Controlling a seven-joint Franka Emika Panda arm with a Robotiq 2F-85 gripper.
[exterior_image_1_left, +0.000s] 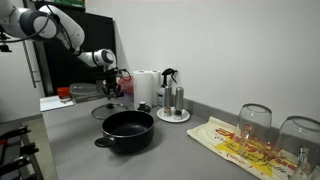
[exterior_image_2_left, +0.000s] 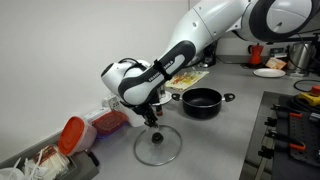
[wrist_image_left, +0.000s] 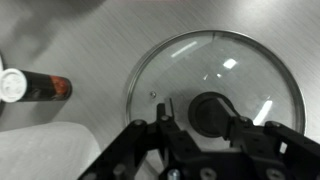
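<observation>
A round glass lid with a black knob lies on the grey table. My gripper hangs over the lid, with a small gap showing above the knob. In the wrist view the lid's knob sits off to the right, partly behind one of my fingers. Those fingertips appear somewhat apart, and I see nothing held between them; how far the fingers stand open is unclear. A black two-handled pot stands empty nearer exterior view 1.
A paper towel roll stands behind the lid, near a plate with several bottles. A spice jar lies beside the lid in the wrist view. Two glasses rest on a yellow cloth. A red container is at the far end.
</observation>
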